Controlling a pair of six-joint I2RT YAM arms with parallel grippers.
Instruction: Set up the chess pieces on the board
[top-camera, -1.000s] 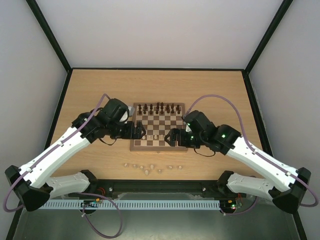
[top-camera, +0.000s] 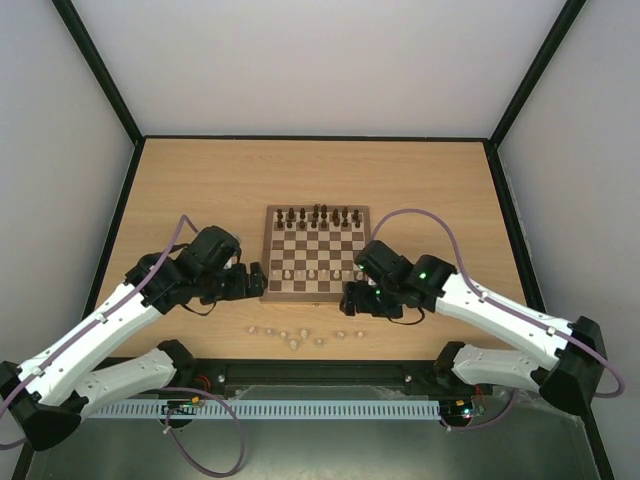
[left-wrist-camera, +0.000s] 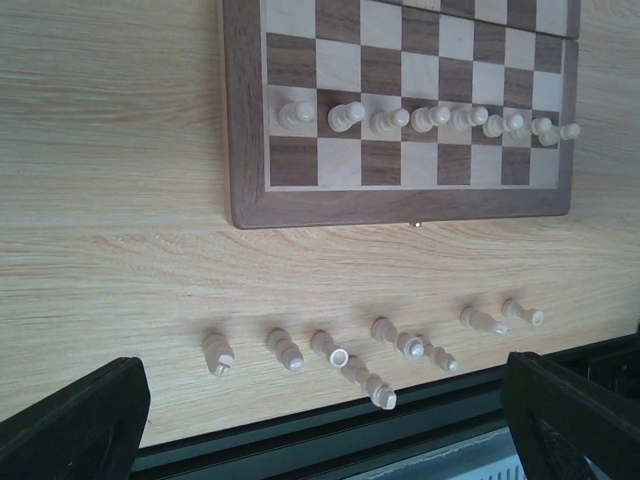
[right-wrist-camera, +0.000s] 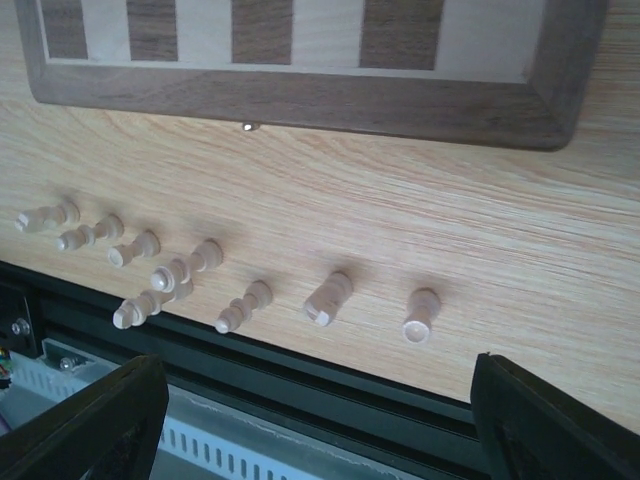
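Observation:
The chessboard (top-camera: 316, 297) lies mid-table, dark pieces (top-camera: 318, 216) filling its far two rows. Along its near side runs a row of white pawns (left-wrist-camera: 388, 121); the edge row in front of them is bare. Several white pieces (left-wrist-camera: 362, 375) appear to stand loose on the wood before the board, among them a knight-like one (right-wrist-camera: 327, 299) and a rook-like one (right-wrist-camera: 421, 315). My left gripper (top-camera: 258, 280) is open and empty by the board's left edge. Over the board's near right corner, my right gripper (top-camera: 347, 299) has its fingers apart, nothing between them.
A black frame rail (right-wrist-camera: 300, 375) borders the table's near edge, close in front of the loose white pieces. Bare wood (top-camera: 420, 180) lies to both sides of the board and beyond it.
My left gripper has drawn back leftward and nearer, off the board. The right one moved nearer. Board and loose pieces look unmoved.

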